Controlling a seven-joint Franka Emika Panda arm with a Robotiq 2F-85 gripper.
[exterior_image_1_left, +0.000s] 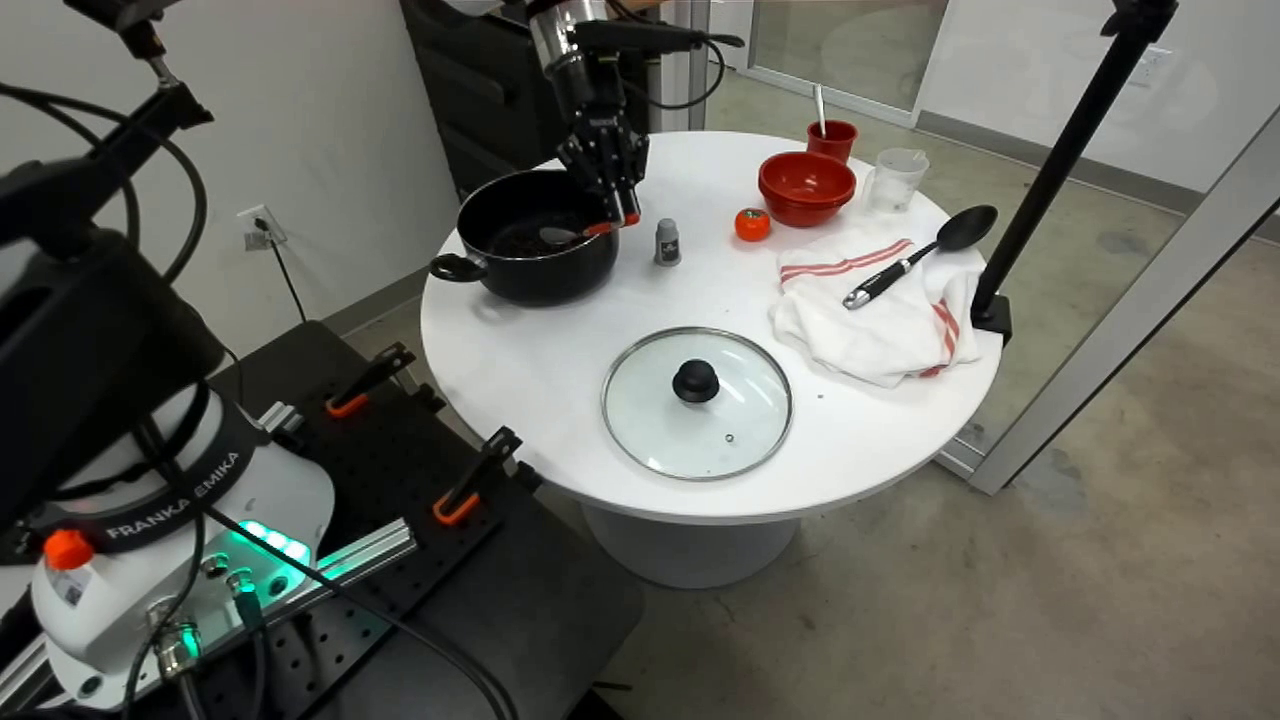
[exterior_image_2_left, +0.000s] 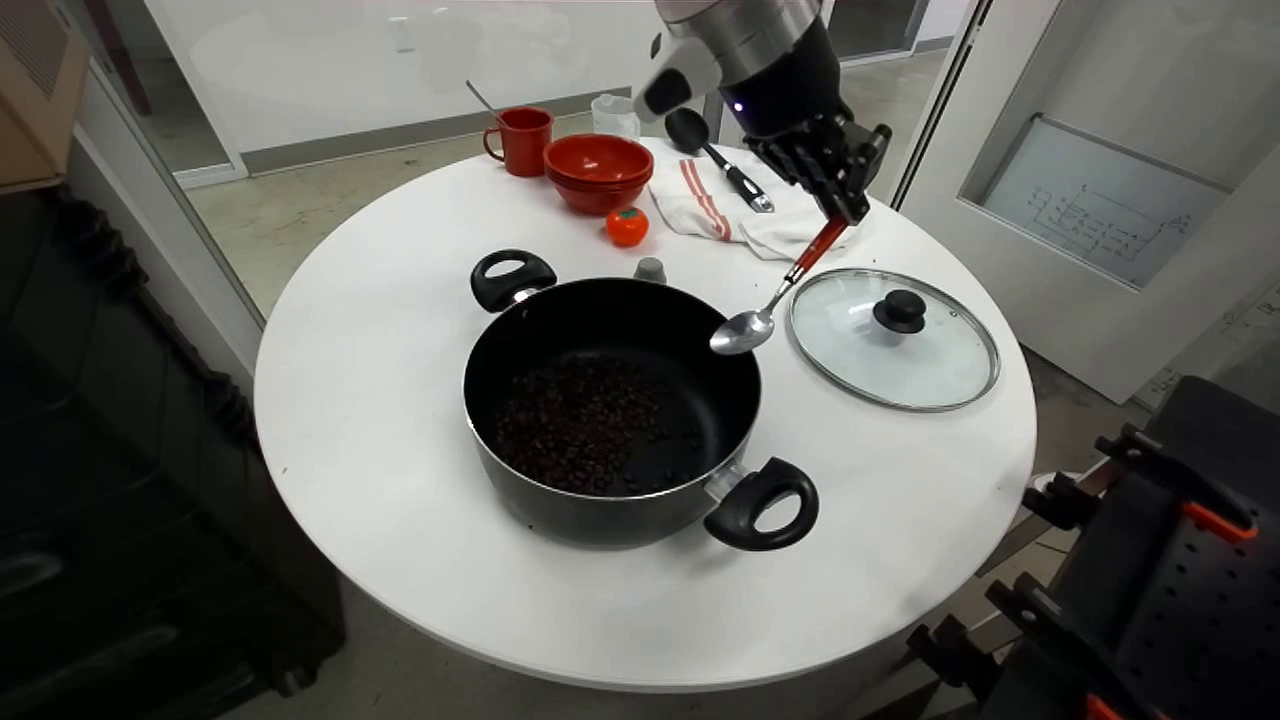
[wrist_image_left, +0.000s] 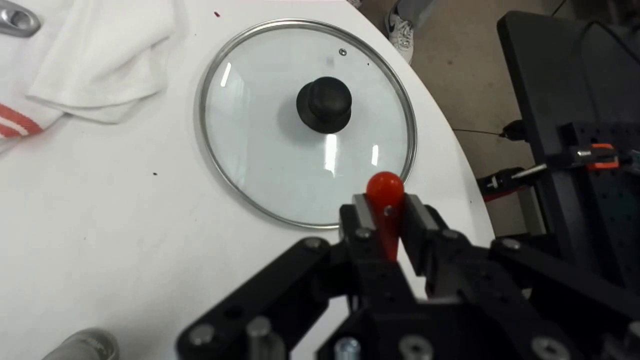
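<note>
My gripper (exterior_image_2_left: 843, 214) is shut on the red handle of a spoon (exterior_image_2_left: 743, 331), whose metal bowl points down and away from the fingers. In exterior view 2 the spoon's bowl appears over the rim of a black pot (exterior_image_2_left: 624, 516); no beans show in it there. Dark beans (exterior_image_2_left: 576, 420) cover part of the pot's floor. The wrist view shows the red handle end (wrist_image_left: 385, 189) between the fingers, while the spoon's bowl is hidden. A glass lid (exterior_image_1_left: 654, 420) with a black knob lies flat on the table, apart from the pot.
A small grey-capped shaker (exterior_image_1_left: 667, 244) stands close to the pot. Farther back are a tomato (exterior_image_1_left: 752, 224), stacked red bowls (exterior_image_1_left: 806, 186), a red mug (exterior_image_1_left: 831, 139) and a clear cup (exterior_image_1_left: 896, 180). A black serving spoon (exterior_image_1_left: 918, 254) rests on a white towel (exterior_image_1_left: 858, 330).
</note>
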